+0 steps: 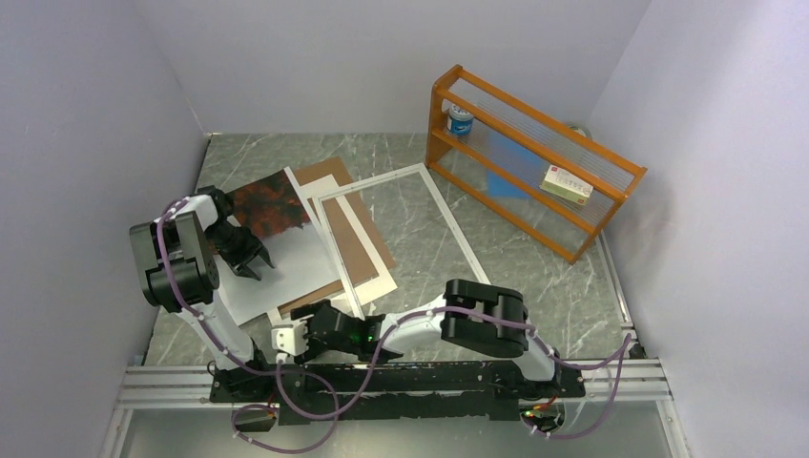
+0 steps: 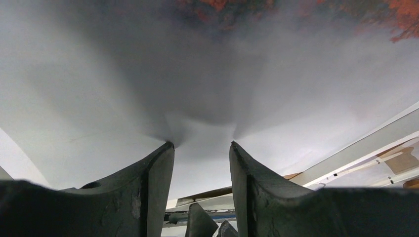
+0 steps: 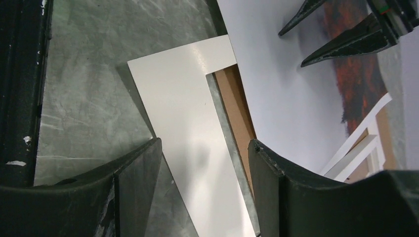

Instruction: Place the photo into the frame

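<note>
The photo, dark red trees above a pale lower half, lies at the left of the table, overlapping a cream mat and a brown board. Over its pale area my left gripper is open, its fingertips apart with only the sheet behind them. My right gripper is also open, low at the photo's front end; a bare white strip of the mat shows between its fingers, which hold nothing. A slim white frame lies to the right, its left side across the board.
A wooden rack stands at the back right, holding a blue-lidded tub and a small box. Bare table shows inside the frame and at the right. My right forearm crosses the front of the table.
</note>
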